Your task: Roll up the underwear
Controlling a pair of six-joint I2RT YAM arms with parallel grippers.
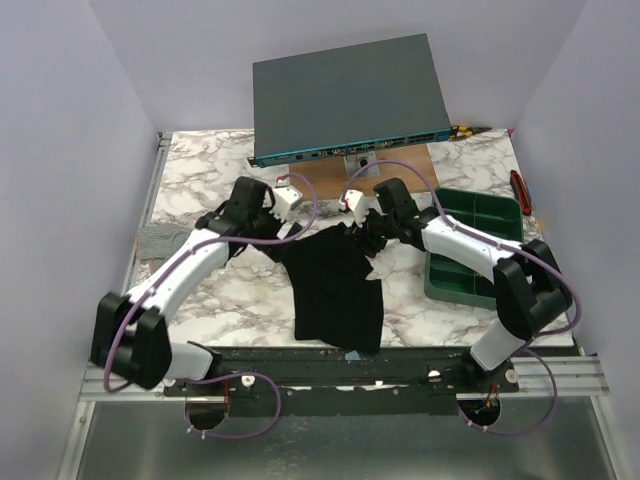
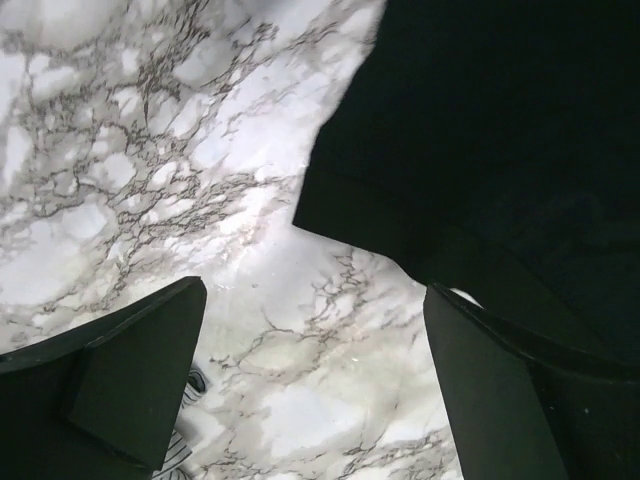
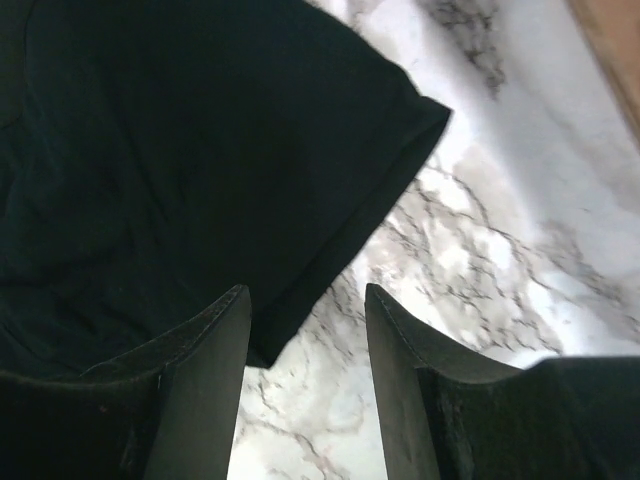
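Note:
Black underwear [image 1: 325,300] lies spread on the marble table in the middle, its upper part reaching toward both grippers. My left gripper stands open above the table beside a corner of the cloth [image 2: 470,130], with nothing between its fingers. My right gripper is part open over the cloth's edge [image 3: 200,170], with the fingertips apart and nothing visibly held.
A green compartment bin [image 1: 462,285] sits at the right. A wooden board [image 1: 310,180] and grey network switch lie at the back. A striped cloth [image 1: 155,242] is at the left. Bare table shows front left.

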